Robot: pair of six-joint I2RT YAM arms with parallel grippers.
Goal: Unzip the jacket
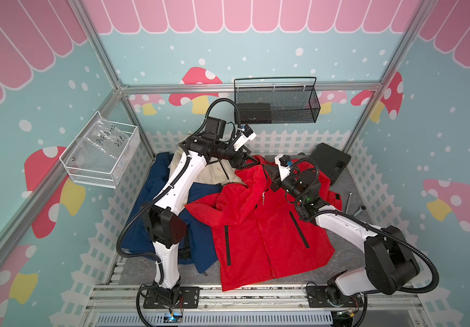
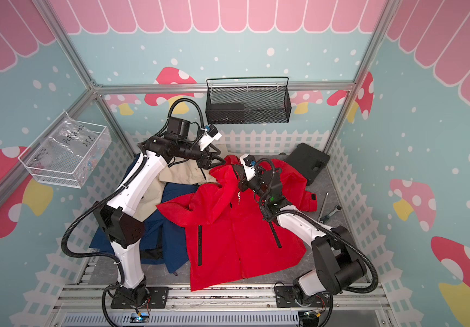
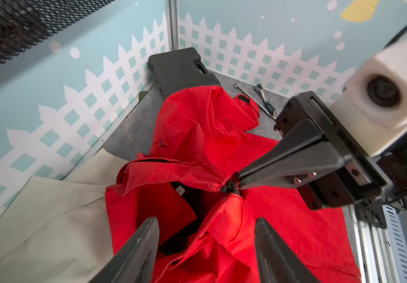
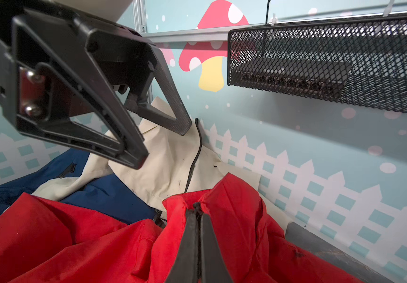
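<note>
The red jacket [image 1: 246,245] lies spread over the table, its collar end bunched up at the back. In the left wrist view my right gripper's closed fingertips meet the black zipper top [image 3: 230,187] at the collar opening. My right gripper is shut, pinching thin material at the collar edge. Red cloth rises on both sides of it. My left gripper is open, set back from the collar, with no cloth gripped between its fingers. The zipper line runs down the jacket's front toward the hem; much of its upper part is hidden by the right arm.
A cream garment [image 1: 218,171] and a navy garment [image 1: 153,212] lie left of the jacket. At the back right sits a black case [image 1: 328,162], with tools [image 1: 359,210] nearby. A black mesh basket [image 1: 295,103] hangs on the back wall.
</note>
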